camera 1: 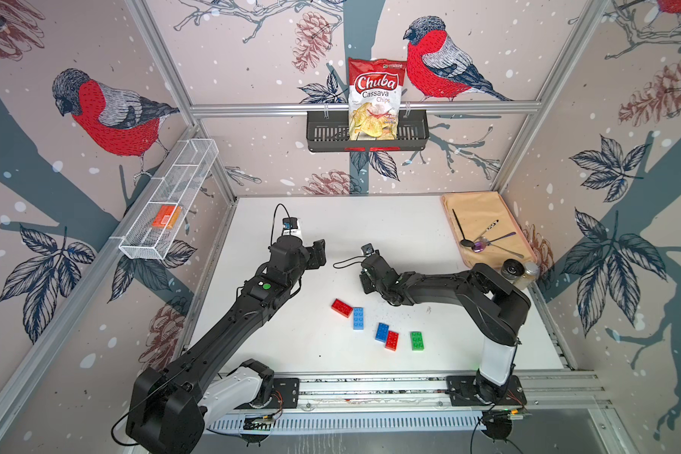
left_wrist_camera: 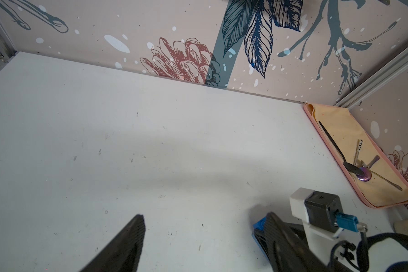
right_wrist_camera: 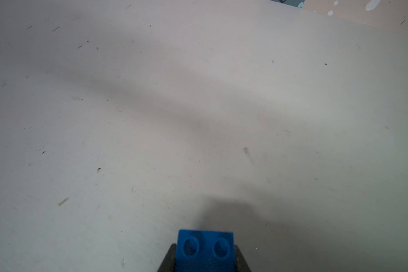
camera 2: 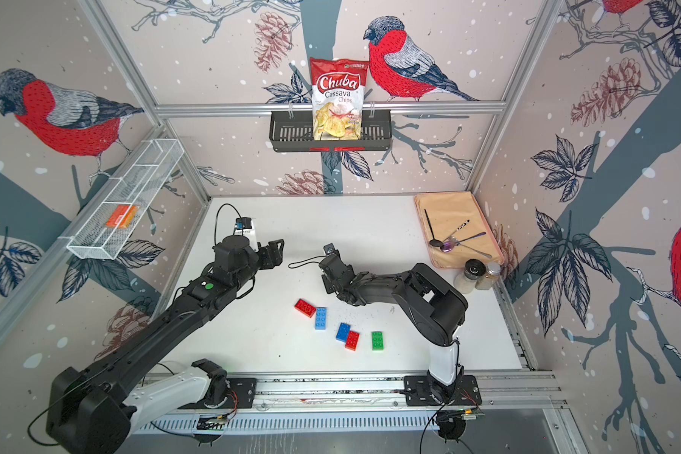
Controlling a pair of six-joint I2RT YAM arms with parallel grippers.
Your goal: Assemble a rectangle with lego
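Note:
In the right wrist view my right gripper is shut on a blue brick [right_wrist_camera: 204, 244], held low over the white table [right_wrist_camera: 122, 136]. My left gripper [camera 1: 317, 253] hangs open and empty above the middle-left of the table; in the left wrist view its fingers are spread. In front of the grippers lie a red brick [camera 1: 342, 308], a light blue brick [camera 1: 358, 317], a darker blue brick [camera 1: 382, 331] touching a second red brick [camera 1: 392, 340], and a green brick [camera 1: 417, 340] to their right.
A cloth-lined tray [camera 1: 480, 227] with spoons is at the back right, jars [camera 1: 513, 270] beside it. A wire shelf [camera 1: 140, 242] runs along the left wall. The back middle of the table is clear.

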